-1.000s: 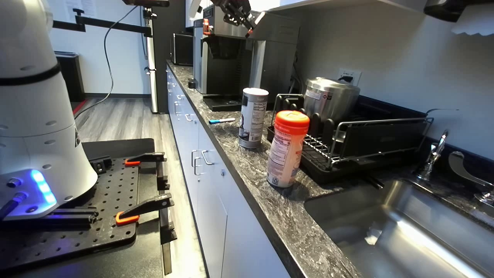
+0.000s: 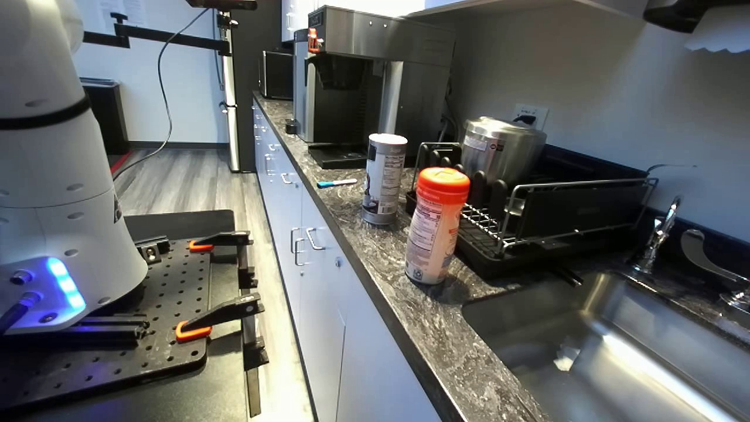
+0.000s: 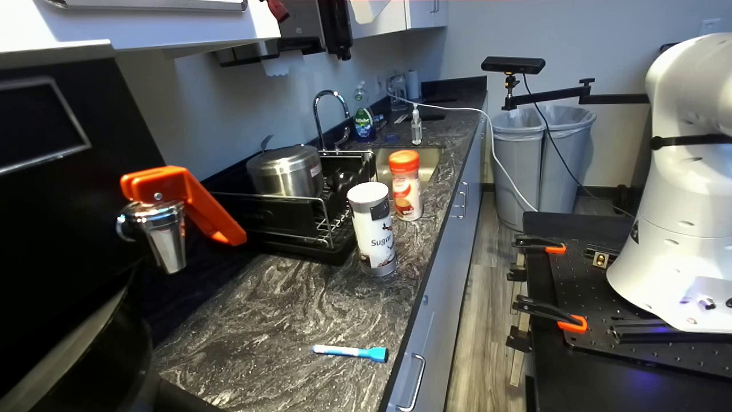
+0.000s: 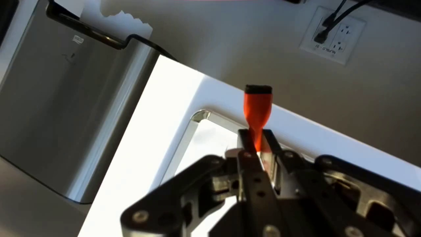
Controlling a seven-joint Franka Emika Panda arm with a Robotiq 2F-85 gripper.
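Observation:
In the wrist view my gripper is shut on a marker with an orange, black-tipped end (image 4: 258, 107) that sticks out beyond the fingers. Much of the marker's body is hidden by the fingers. A white cabinet with a metal-framed panel and a wall lie behind it. Neither exterior view clearly shows the gripper now. On the counter lies a blue-and-white marker (image 3: 350, 351). Upright nearby stand a white sugar canister (image 3: 374, 233) and an orange-lidded creamer bottle (image 3: 406, 189).
A dish rack (image 2: 562, 211) with a metal pot (image 2: 500, 151) stands beside the canisters, near the sink (image 2: 633, 351). The coffee machine (image 2: 379, 77) is farther along. Bare counter (image 3: 274, 323) surrounds the blue marker.
A second ago the gripper, with a white, orange-ended marker, showed in front of the coffee machine's top. The counter items have not moved.

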